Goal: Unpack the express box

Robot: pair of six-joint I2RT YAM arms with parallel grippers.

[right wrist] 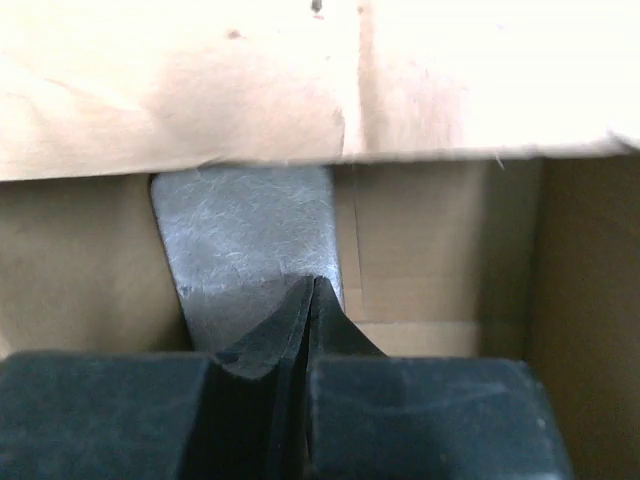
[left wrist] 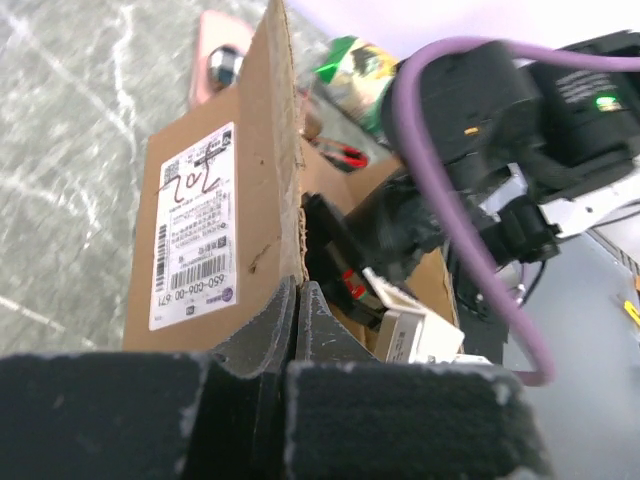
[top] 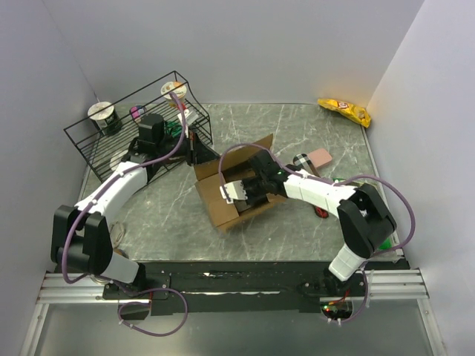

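The open cardboard box (top: 215, 200) sits mid-table, its labelled flap (left wrist: 195, 230) upright. My left gripper is shut at that flap's edge; whether the cardboard is between its fingers I cannot tell for sure. My right gripper is shut and reaches down inside the box, its tips by a flat silver-grey object (right wrist: 240, 230) against the cardboard. No object shows between the right fingers.
A wire rack (top: 96, 152) with containers stands back left. A yellow snack bag (top: 343, 109), a pink block (top: 319, 157) and red-handled scissors (top: 320, 211) lie right of the box. The front-left table is clear.
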